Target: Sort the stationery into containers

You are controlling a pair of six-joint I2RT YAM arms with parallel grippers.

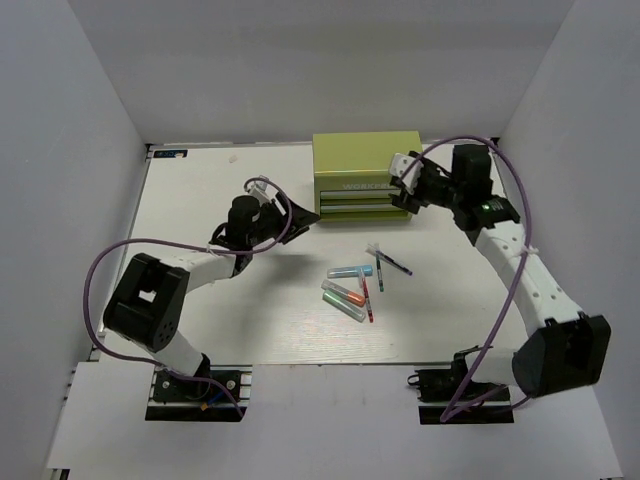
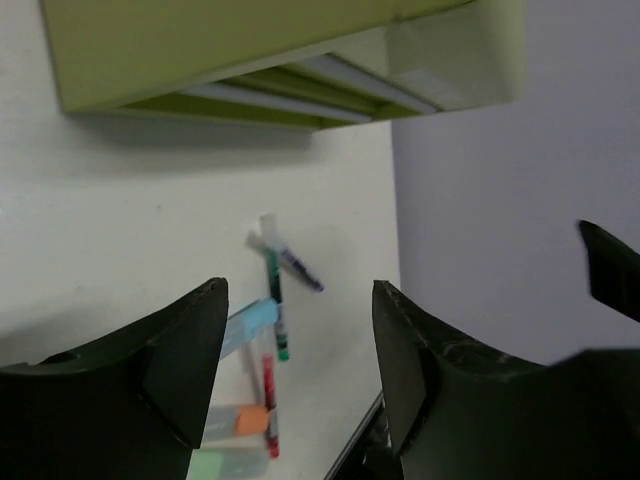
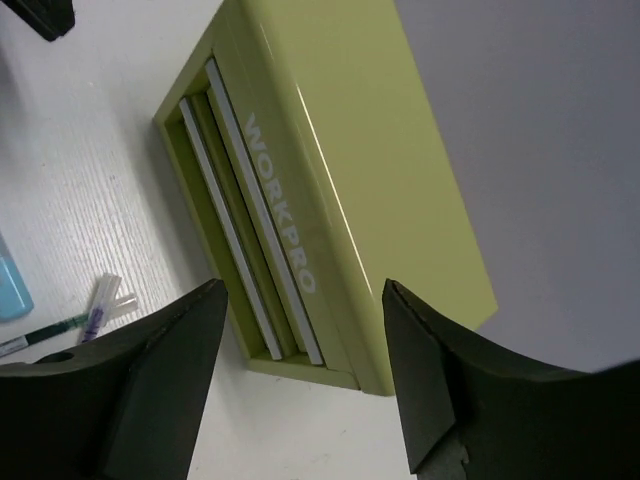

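A green WORKPRO drawer box (image 1: 367, 152) stands at the back centre, its silver drawer handles facing front. My left gripper is open, left of the box's front corner. My right gripper stands apart-fingered at the box's front right, nothing between its fingers. On the table centre lie a blue tube (image 1: 349, 271), an orange-capped tube (image 1: 343, 292), a green tube (image 1: 344, 306), a red pen (image 1: 366, 300), a green pen (image 1: 380, 272) and a dark pen (image 1: 396, 264), with a pale piece near the pens' upper ends.
The white table (image 1: 200, 320) is clear at left and front right. Grey walls bound it at the back and both sides.
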